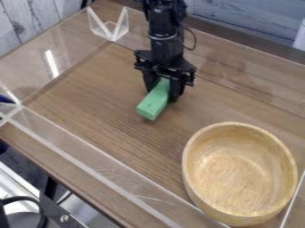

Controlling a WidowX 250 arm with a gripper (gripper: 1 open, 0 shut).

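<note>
The black robot arm reaches down from the top centre, and its gripper [162, 85] is shut on a green object [152, 105], a small oblong piece that slants down to the lower left from between the fingers. The fingertips are partly hidden by the object and the dark gripper body. Whether the green piece touches the wooden table [84, 107] cannot be told.
A large pale round bowl [238, 174] stands at the lower right. Clear plastic edging runs along the table's left and lower-left sides, with dark cables at the bottom left. The table's middle and left are mostly clear.
</note>
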